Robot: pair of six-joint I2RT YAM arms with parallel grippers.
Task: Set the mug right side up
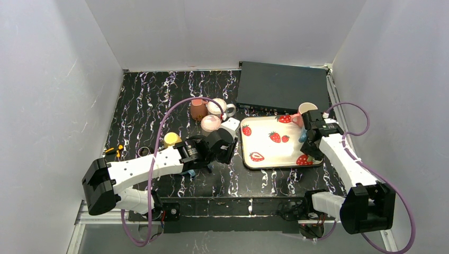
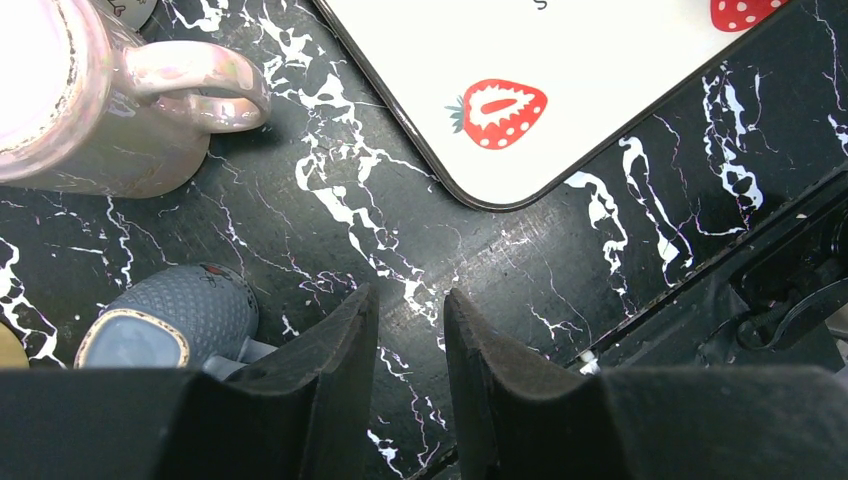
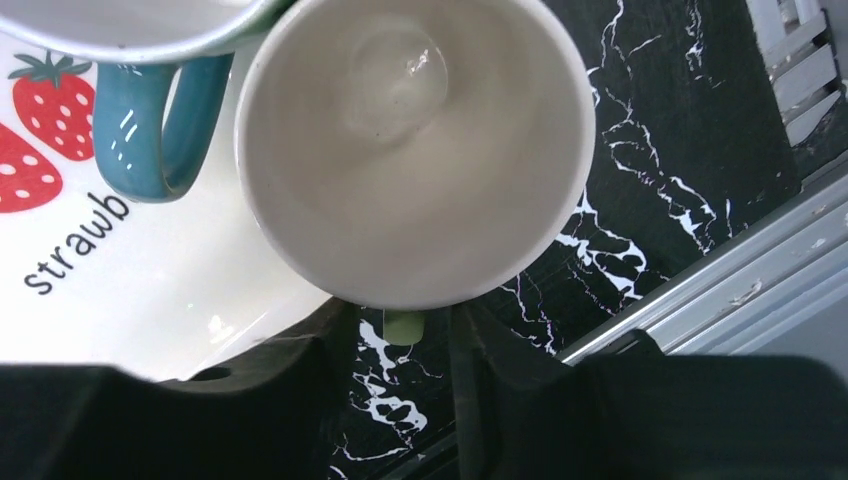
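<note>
A mug with cream interior (image 3: pixel 414 150) stands mouth up on the strawberry tray (image 1: pixel 267 148) at its right side, filling much of the right wrist view, with a small green piece below its rim. A second mug (image 3: pixel 160 140) with a teal handle is beside it. My right gripper is part open at that rim, its fingers apart; whether they touch the mug is unclear. My left gripper hangs over the dark counter left of the tray, fingertips slightly apart, nothing visible between them.
Several mugs (image 2: pixel 120 150) stand left of the tray, with a grey-blue mug (image 2: pixel 170 310) near my left gripper. A black flat box (image 1: pixel 280 84) lies behind the tray. The counter's front edge is close below.
</note>
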